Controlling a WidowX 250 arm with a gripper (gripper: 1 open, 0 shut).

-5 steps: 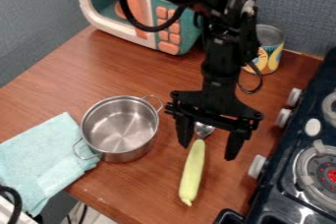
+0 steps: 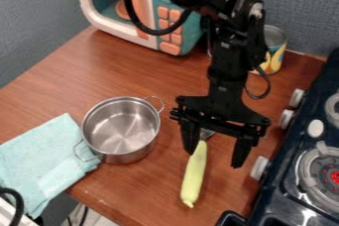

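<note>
The black robot gripper point(image 2: 215, 146) hangs over the wooden counter, its two fingers spread wide apart. A pale yellow-green elongated item point(image 2: 193, 176), like corn or a vegetable, lies just below it, its upper end near the left finger. A small metallic object behind that end is mostly hidden by the gripper. Left of these sits a steel pot point(image 2: 121, 129) with wire handles.
A light blue towel point(image 2: 38, 159) lies at the left edge. A stove point(image 2: 308, 167) with knobs fills the right side. A toy microwave point(image 2: 165, 27) and a can point(image 2: 273, 54) stand at the back. The counter's left rear is clear.
The gripper has shifted slightly over the last second, covering more of the small metallic object. The other objects have not moved.
</note>
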